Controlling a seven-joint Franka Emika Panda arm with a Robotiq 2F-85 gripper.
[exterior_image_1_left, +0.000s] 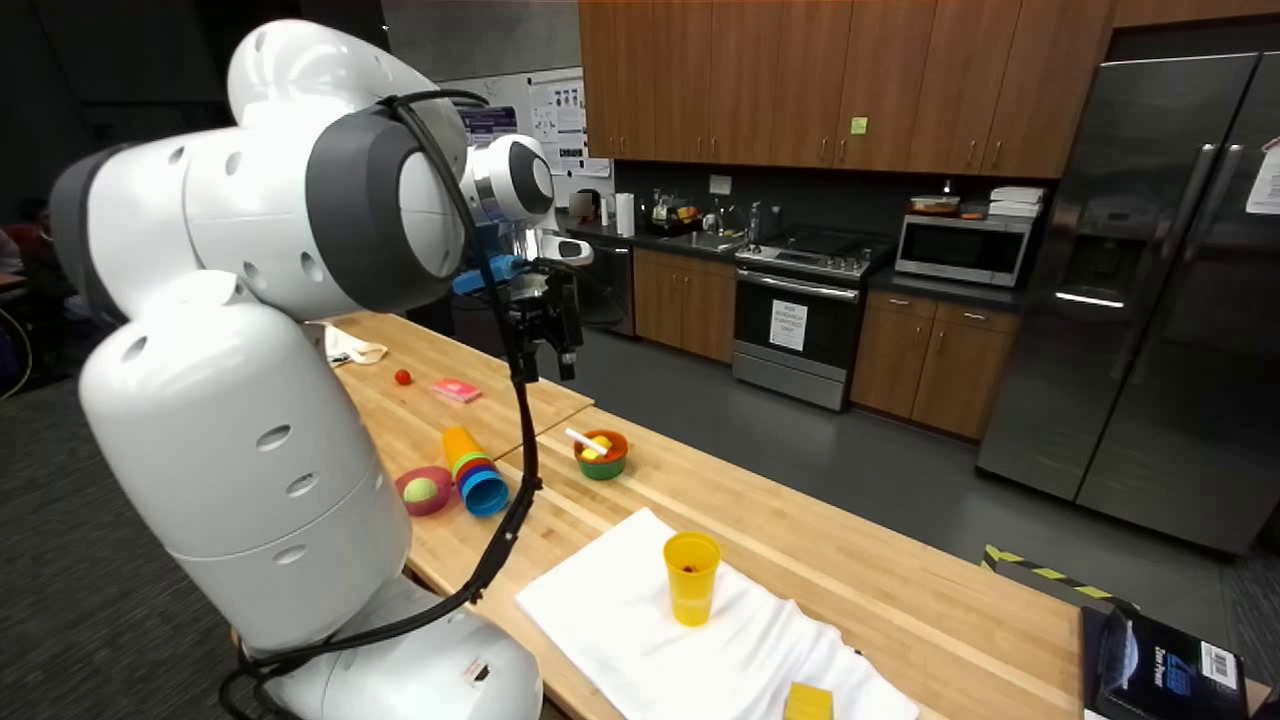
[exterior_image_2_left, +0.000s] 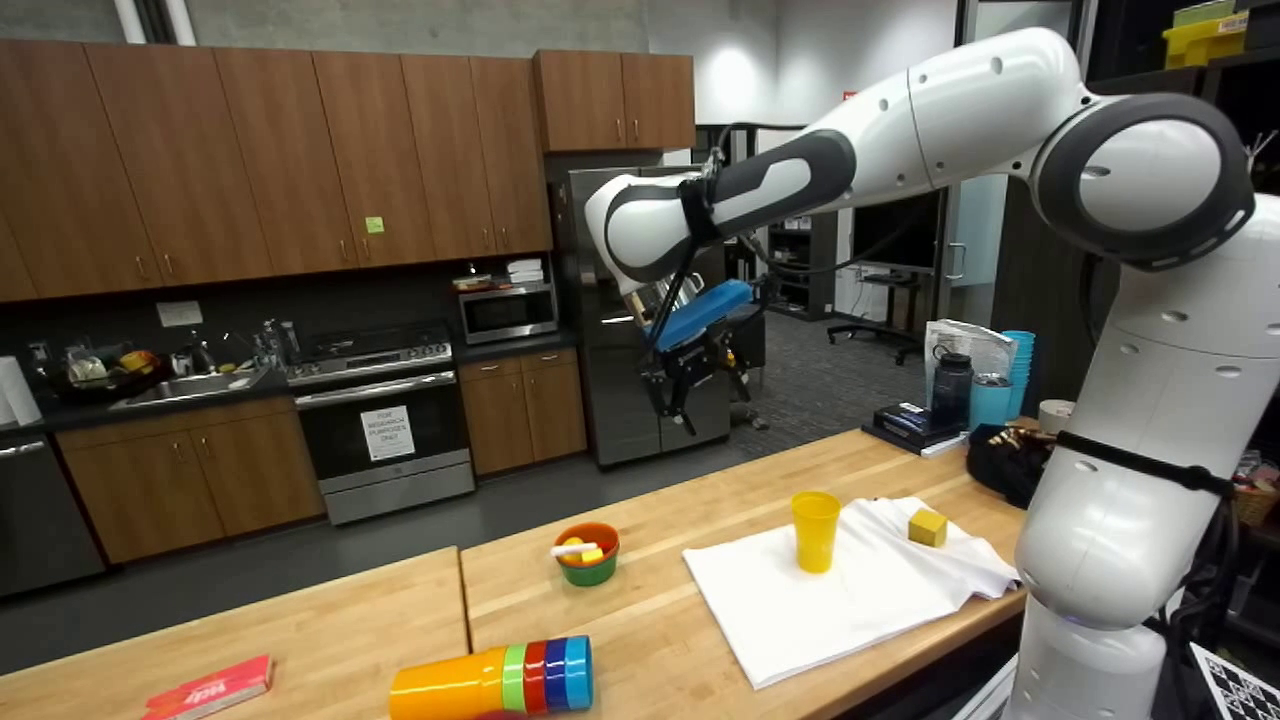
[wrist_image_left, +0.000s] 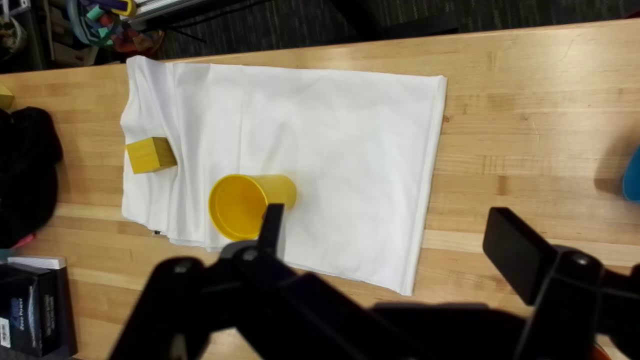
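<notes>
An upright yellow cup (exterior_image_2_left: 816, 532) stands on a white cloth (exterior_image_2_left: 774, 606) spread over the wooden table. On the cloth's rumpled end lies a yellow block (wrist_image_left: 148, 155), apart from the cup. My gripper hangs high above the table, its two black fingers wide apart. Only air lies between them, with cloth and bare wood far below. In the wrist view one finger overlaps the lower edge of the cup's image, but the exterior views show the gripper well clear of it.
A green and orange bowl (exterior_image_2_left: 588, 564) holds yellow pieces and a white stick. Stacked colored cups (exterior_image_2_left: 498, 678) lie sideways beside a pink bowl (exterior_image_1_left: 420, 504) with a ball. A black box (exterior_image_1_left: 1170, 672) sits at the far end. Bare wood lies between the bowl and cloth.
</notes>
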